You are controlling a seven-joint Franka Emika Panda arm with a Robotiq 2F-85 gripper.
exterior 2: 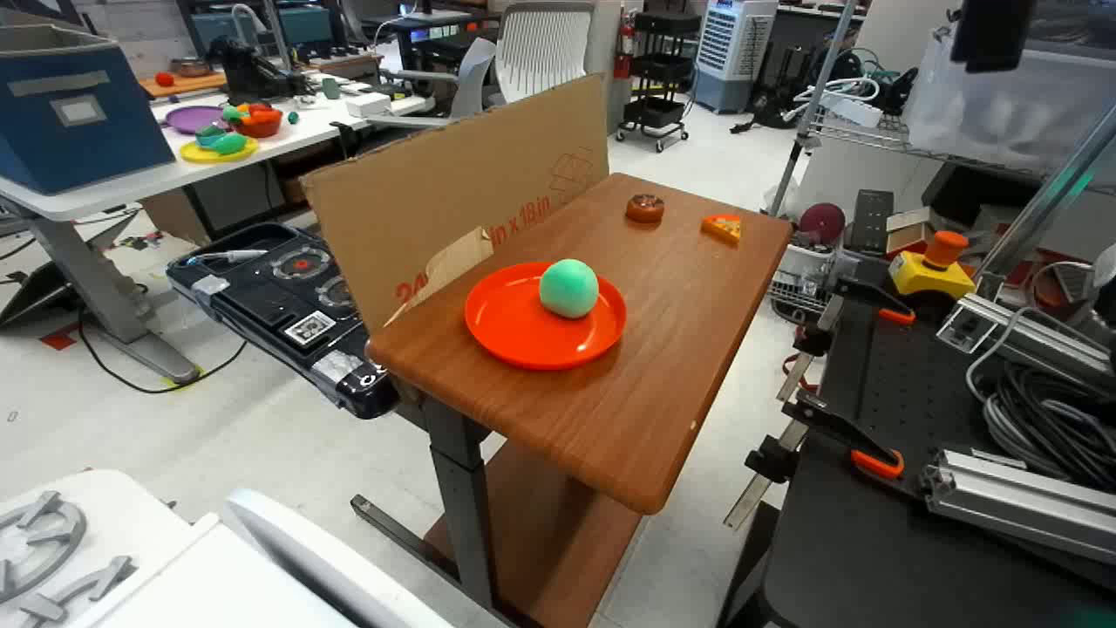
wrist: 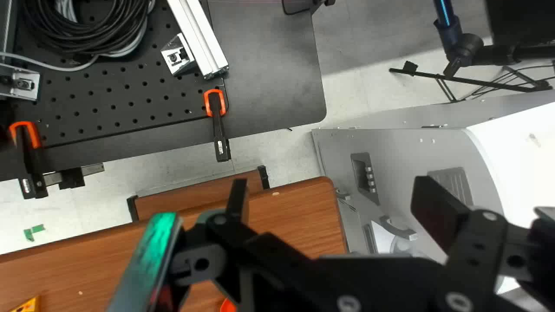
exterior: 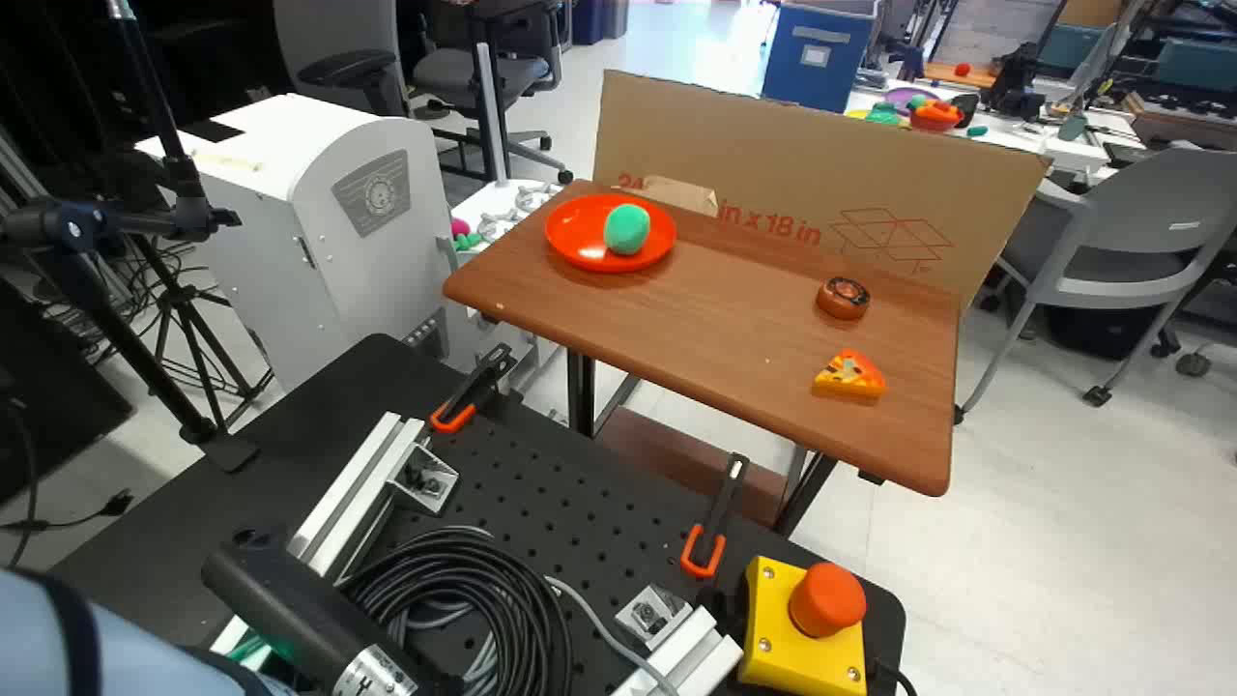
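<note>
My gripper stands wide open in the wrist view, its two dark fingers (wrist: 435,214) far apart with nothing between them. The wooden table lies below it. On the table's far left in exterior view 1, a red plate (exterior: 576,240) holds a green ball (exterior: 627,228), which sits right of the plate's middle. A brown ring-shaped thing (exterior: 843,298), like a donut, rests toward the right end. Nearer the front edge is an orange-yellow wedge (exterior: 849,375), like a pizza slice. Only a corner of the wedge (wrist: 27,306) and a sliver of plate (wrist: 227,306) show in the wrist view.
A cardboard panel (exterior: 742,157) stands along the table's back edge. The wooden tabletop (exterior: 696,313) is clear in the middle. Across a gap is the black bench (exterior: 557,464) with orange-black clamps (exterior: 716,522), coiled cable (exterior: 464,603) and a yellow box with a red button (exterior: 803,626).
</note>
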